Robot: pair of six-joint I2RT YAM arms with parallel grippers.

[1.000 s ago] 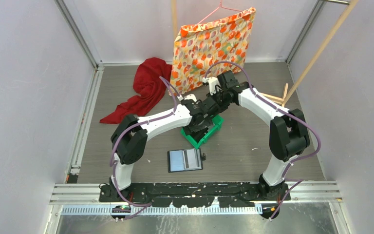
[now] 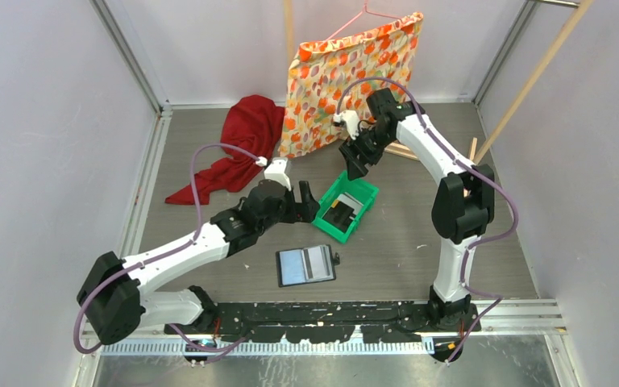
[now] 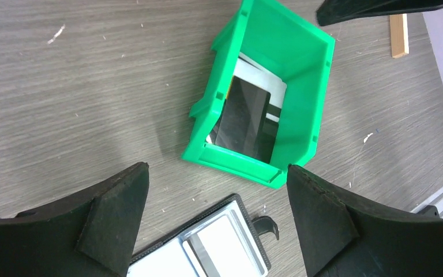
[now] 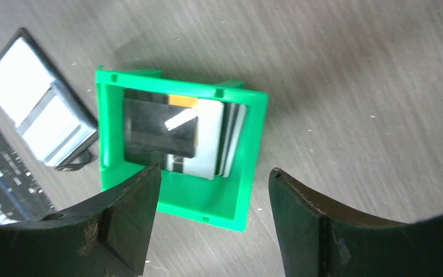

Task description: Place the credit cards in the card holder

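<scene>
A green bin (image 2: 363, 190) holds a pile of cards (image 4: 206, 133), dark, white and orange, some standing on edge. An open card holder (image 2: 306, 264) with clear sleeves lies nearer the robot. My left gripper is open, left of and above the bin, nothing between its fingers. My right gripper hangs over the bin's far side, open and empty.
A red cloth (image 2: 230, 161) lies at the back left and a patterned cloth (image 2: 346, 72) hangs behind. Wooden sticks (image 3: 398, 34) lie at the back right. The table right of the bin is clear.
My left gripper has drawn back to the left from over the bin, uncovering it. My right gripper has moved up toward the back. The holder is unchanged.
</scene>
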